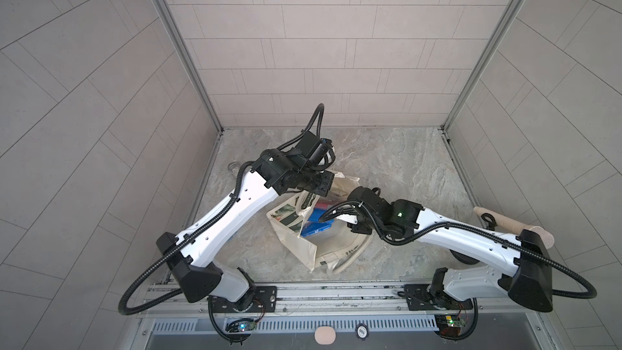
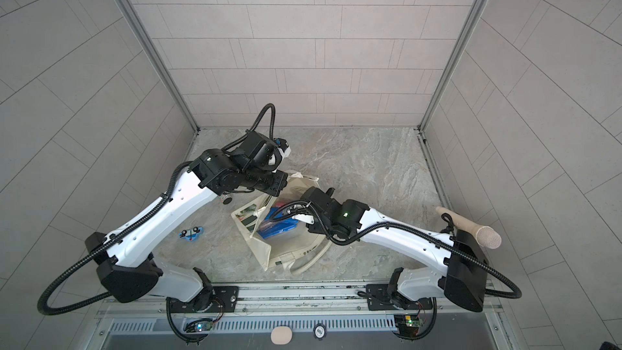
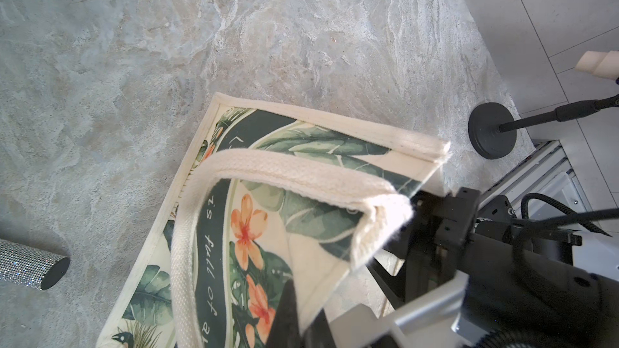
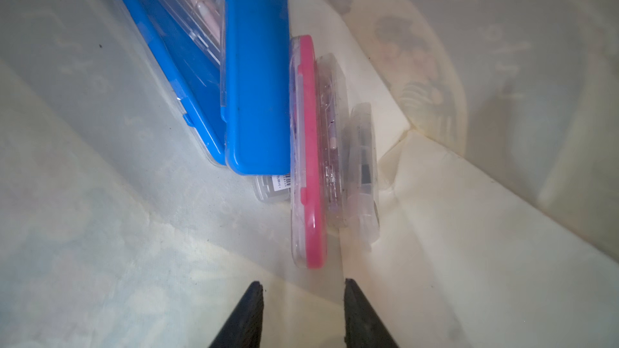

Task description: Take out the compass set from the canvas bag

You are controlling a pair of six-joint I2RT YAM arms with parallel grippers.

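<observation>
The canvas bag stands unzipped at the table's middle, its printed side in the left wrist view. Its rim runs down between the fingers of my left gripper, which is shut on it. Inside the bag, my right gripper is open with nothing between its fingertips. Just beyond them is the near end of a pink-edged clear case. Beside it are blue cases and clear slim cases. Which one is the compass set I cannot tell.
A glittery cylinder lies left of the bag. A small blue toy rests on the table's left part. A black round base stands near the right edge. The back of the table is clear.
</observation>
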